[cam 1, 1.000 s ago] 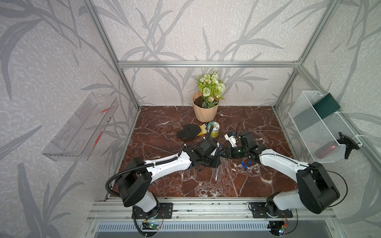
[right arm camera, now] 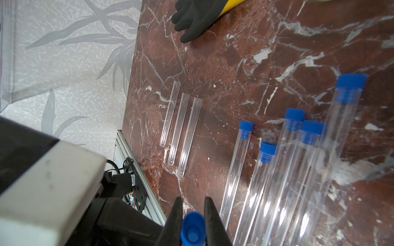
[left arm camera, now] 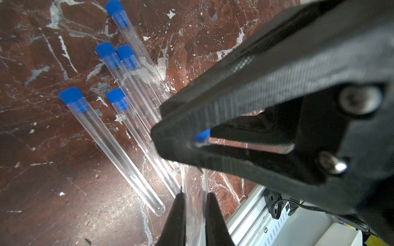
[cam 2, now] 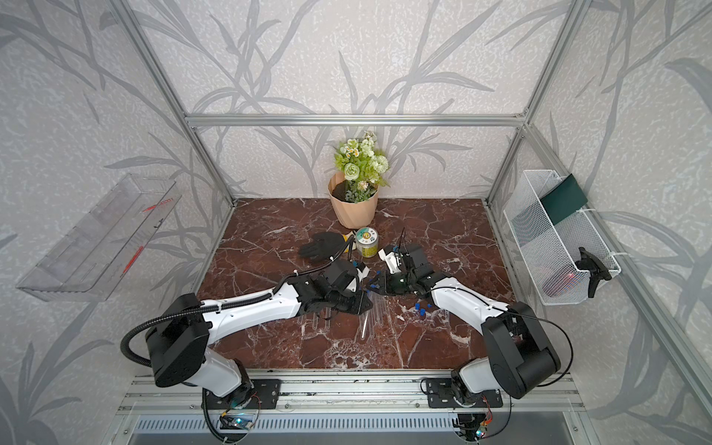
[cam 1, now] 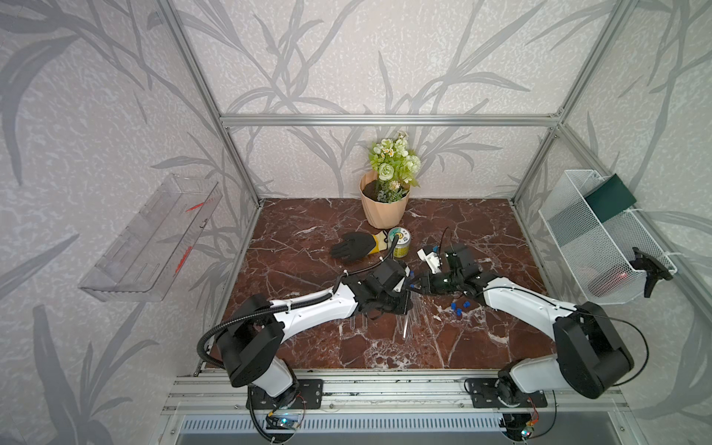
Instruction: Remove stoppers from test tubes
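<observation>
My left gripper is shut on a clear test tube (left arm camera: 193, 180), which runs up between its fingers toward the right gripper. Shut on a blue stopper (right arm camera: 193, 230), my right gripper meets the left one over the middle of the table. In the left wrist view its black fingers cover the tube's upper end, and only a bit of blue shows through. Whether the stopper still sits in the tube is hidden. Several stoppered tubes (right arm camera: 236, 168) lie close together on the table. Three tubes without stoppers (right arm camera: 179, 129) lie side by side farther left.
Loose blue stoppers (cam 1: 457, 307) lie beneath the right arm. Behind the grippers are a black and yellow glove (cam 1: 354, 245), a tin (cam 1: 400, 246) and a flower pot (cam 1: 384, 212). A clear bin (cam 1: 148, 244) hangs at left, a white mesh basket (cam 1: 593, 252) at right.
Barely anything differs: the right gripper has shifted very slightly, while the left arm and the table's objects look the same.
</observation>
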